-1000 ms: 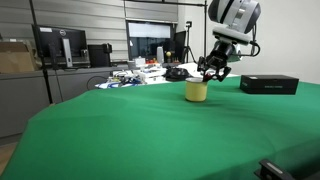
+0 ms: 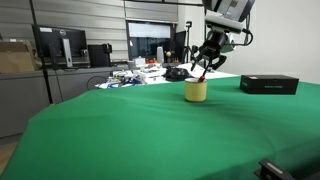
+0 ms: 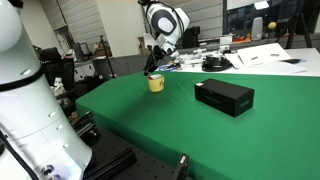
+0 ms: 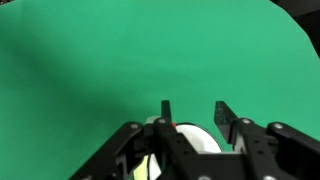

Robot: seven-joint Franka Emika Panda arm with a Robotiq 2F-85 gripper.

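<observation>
A yellow cup (image 2: 195, 92) with a white inside stands upright on the green table. In the wrist view its white interior (image 4: 198, 138) lies under my gripper, whose two fingers are apart with nothing clearly held between them. Something small and reddish (image 4: 174, 124) shows by the left finger at the cup's rim; what it is I cannot tell. Seen from outside, the gripper (image 3: 150, 71) points down just above the cup (image 3: 155, 85). Part of the cup is hidden behind the gripper in the wrist view.
A black box (image 3: 224, 97) lies on the green table (image 3: 180, 130), well apart from the cup. White papers (image 3: 270, 65) and cluttered items (image 2: 145, 73) lie toward the back. Much of the green surface is free.
My gripper has risen a little from the cup's rim and shifted slightly left in exterior view 1. The cup has stayed in place.
</observation>
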